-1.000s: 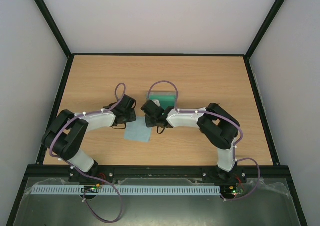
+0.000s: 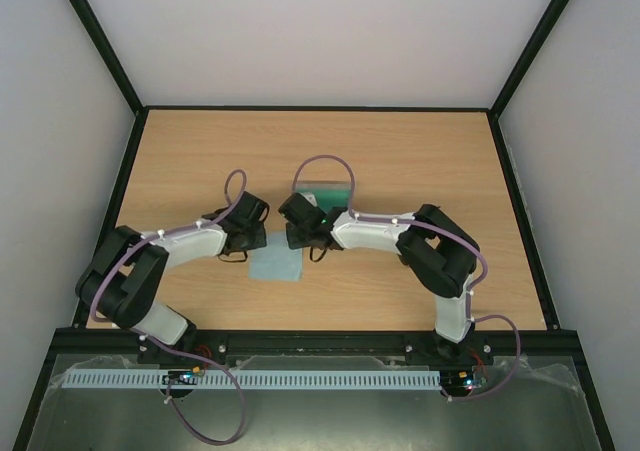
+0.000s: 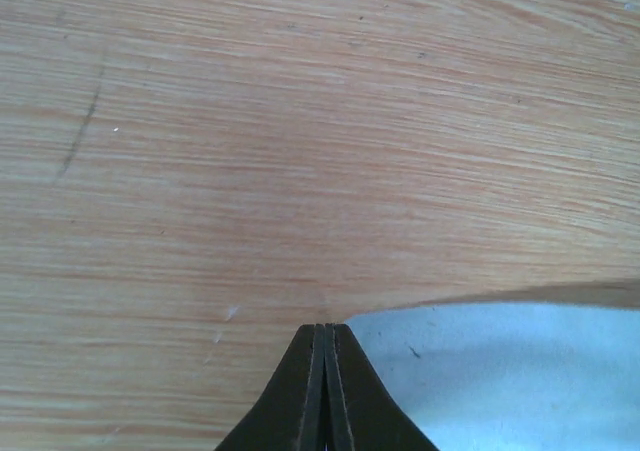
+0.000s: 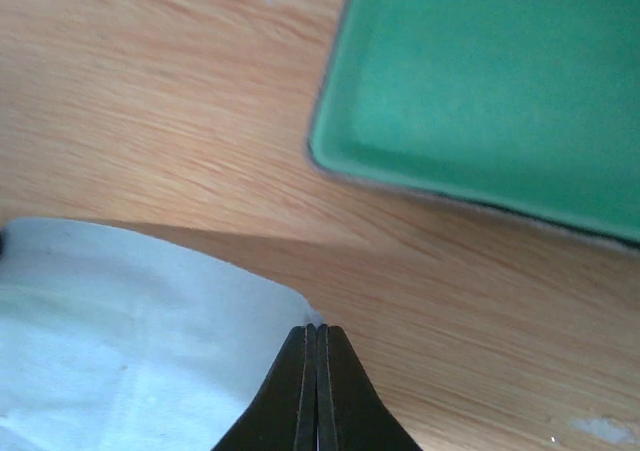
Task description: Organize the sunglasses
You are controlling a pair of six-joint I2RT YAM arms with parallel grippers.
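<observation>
A light blue cloth [image 2: 275, 262] lies flat on the wooden table, seen also as pale blue fabric [image 3: 500, 371] in the left wrist view and [image 4: 140, 341] in the right wrist view. My left gripper is shut at the cloth's far-left corner. My right gripper is shut at the cloth's far-right corner. Whether either holds the cloth's edge between its fingertips is hard to tell. No sunglasses can be made out.
A green tray with a grey rim [image 4: 470, 81] stands just behind and right of the cloth, partly under the right arm in the top view. The table [image 2: 420, 151] is otherwise clear at the back and sides.
Both arms have shifted slightly since the earlier top views, the right one toward the back left, the left one slightly left. The cloth lies a little straighter.
</observation>
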